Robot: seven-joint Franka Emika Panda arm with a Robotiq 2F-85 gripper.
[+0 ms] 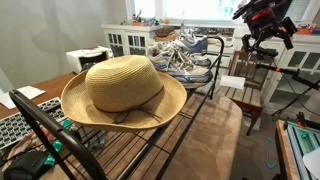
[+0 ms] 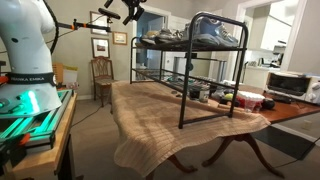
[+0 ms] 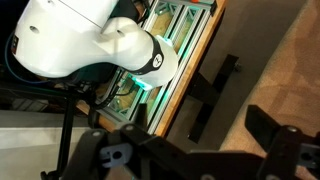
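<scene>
In exterior view 1, a straw sun hat (image 1: 122, 85) with a brown band rests on the near end of a dark wire rack (image 1: 118, 150). Several pairs of shoes (image 1: 185, 62) sit on the rack's far end, and exterior view 2 also has shoes (image 2: 212, 32) along its top shelf. My gripper (image 1: 268, 45) is up in the air at the far right, well away from hat and rack. Its fingers (image 3: 141, 112) are spread wide in the wrist view, with nothing between them. The hat is outside the wrist view.
A brown table (image 2: 140, 120) carries the rack, its right part bare but for a cloth. Small items (image 2: 222, 97) lie under the rack. A wooden chair (image 2: 102, 75) stands behind. A keyboard (image 1: 15, 128) is at the far left. The arm's white base (image 2: 30, 100) stands beside the table.
</scene>
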